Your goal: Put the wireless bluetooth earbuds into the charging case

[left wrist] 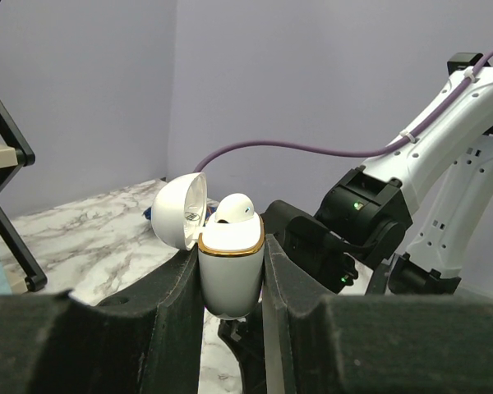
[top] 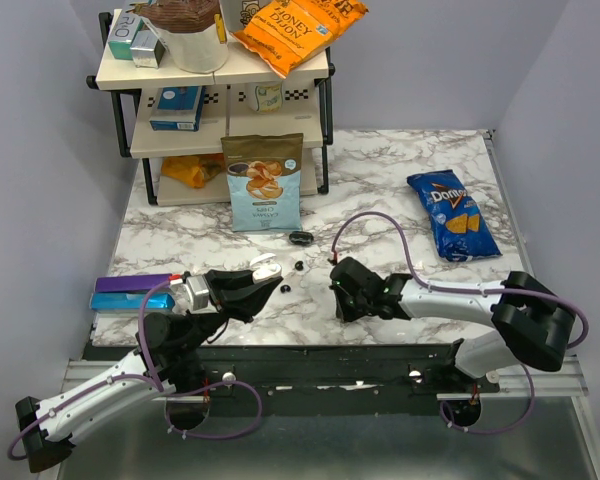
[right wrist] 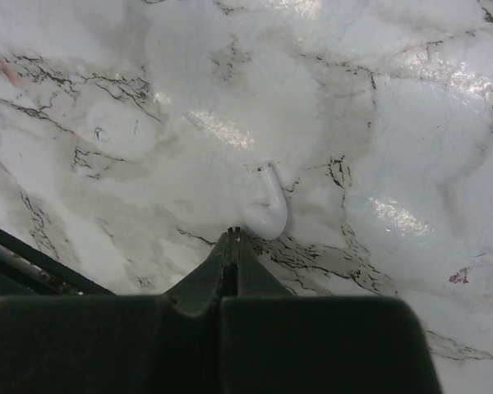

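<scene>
In the left wrist view, my left gripper is shut on the white charging case (left wrist: 230, 287), held upright. Its lid (left wrist: 179, 212) stands flipped back, and a white earbud (left wrist: 235, 208) shows in the opening. On the marble table, a loose white earbud (right wrist: 269, 215) lies flat with its stem toward the top of the right wrist view. My right gripper is shut with nothing between its fingers. The earbud lies just outside the fingertips, on their right side; whether they touch it I cannot tell.
Small black earbuds (top: 286, 288) and a black case (top: 301, 238) lie between the two arms. A chip bag (top: 264, 185) stands before the shelf (top: 220, 135), and a blue Doritos bag (top: 453, 215) is at the right. Bare marble surrounds the loose earbud.
</scene>
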